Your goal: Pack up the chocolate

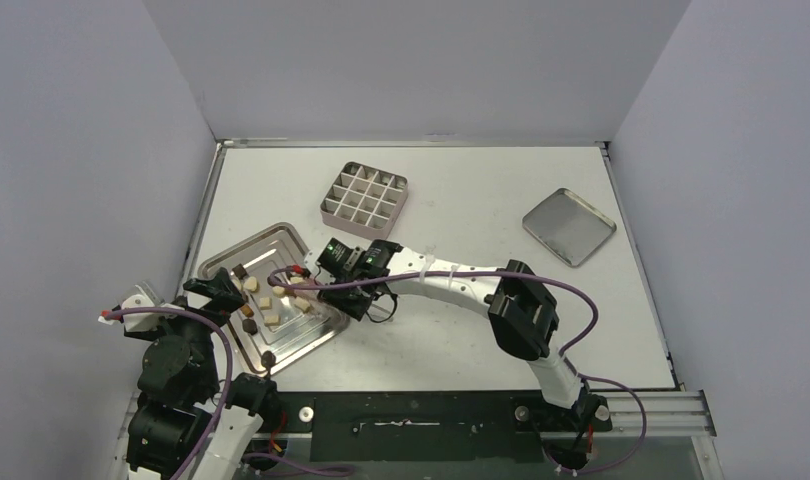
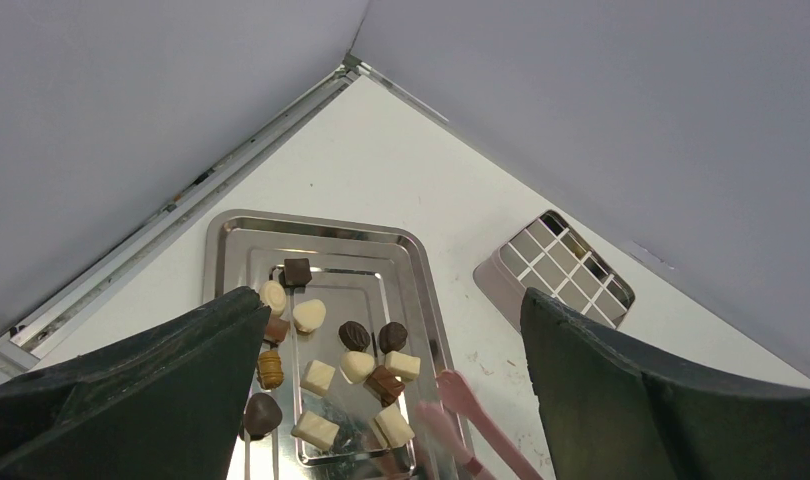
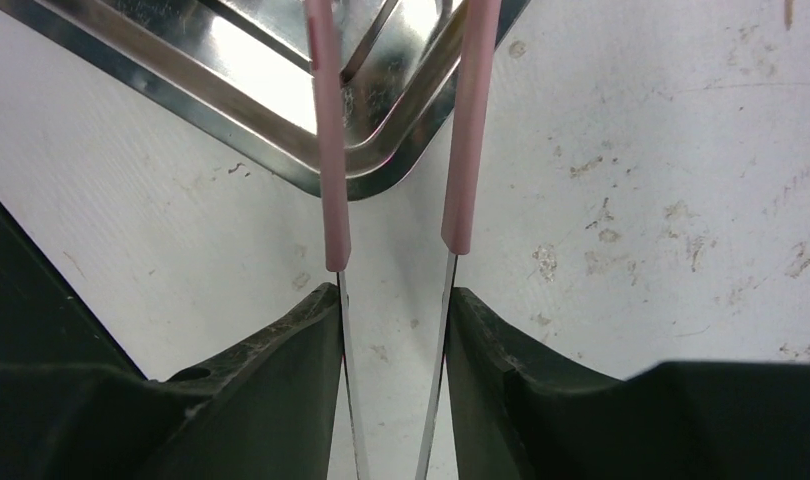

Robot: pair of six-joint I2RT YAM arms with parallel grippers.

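A steel tray holds assorted white, brown and dark chocolates at the left. A grey-pink compartment box stands behind it. My right gripper is shut on tongs with pink tips and metal arms, reaching over the tray's edge; whether they hold a chocolate cannot be told. My left gripper is open and empty, at the tray's left in the top view.
An empty metal tray lies at the right of the white table. Walls bound the table left, back and right. The table between the compartment box and the empty tray is clear.
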